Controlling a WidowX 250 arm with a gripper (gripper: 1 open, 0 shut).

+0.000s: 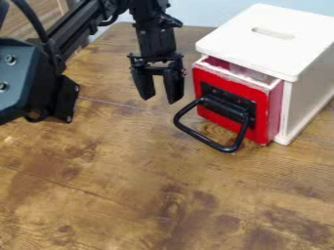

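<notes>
My black gripper (158, 83) hangs open, fingers pointing down, just left of a white box (274, 54) with a red-fronted drawer. A black looped handle (206, 137) sticks out from the drawer toward the lower left, below and right of the gripper. Nothing is between the fingers. The drawer appears nearly closed, with a pinkish strip showing along its top edge.
The wooden table (131, 195) is bare across the front and lower left. Dark arm parts fill the upper left. A pale wall stands at the back.
</notes>
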